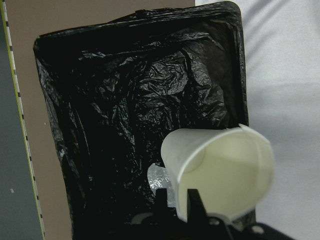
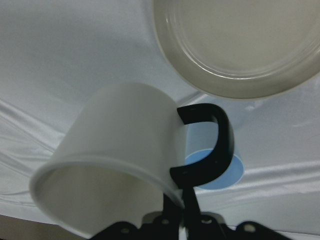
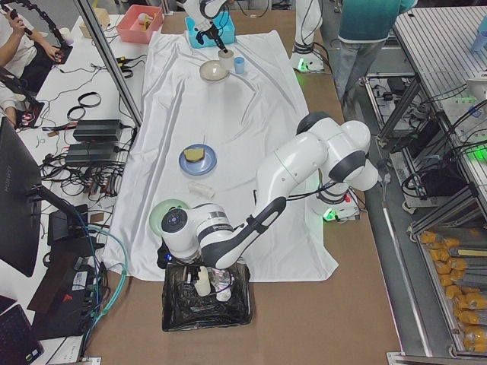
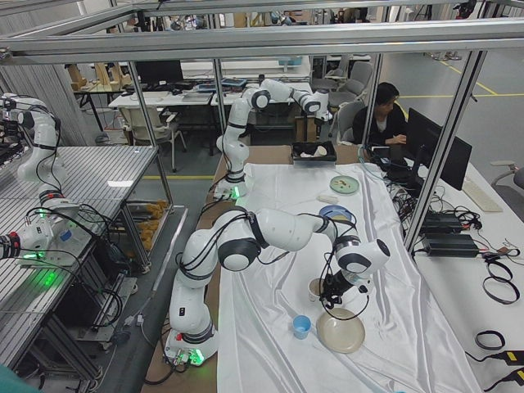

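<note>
My left gripper is open at a white cup (image 1: 225,165), over a black bag-lined bin (image 1: 110,115) that holds crumpled foil (image 1: 155,175). My right gripper is shut on a white mug (image 2: 115,130) with a black handle, held above the cloth beside a cream dish (image 2: 235,80) and a blue cup (image 2: 220,175), which it partly hides.
A green plate (image 4: 344,184) and a blue plate with a yellow item (image 3: 194,154) lie on the white cloth (image 3: 243,251), with a pale small object (image 3: 202,190) between them. A blue basket (image 3: 224,38) stands at the far end.
</note>
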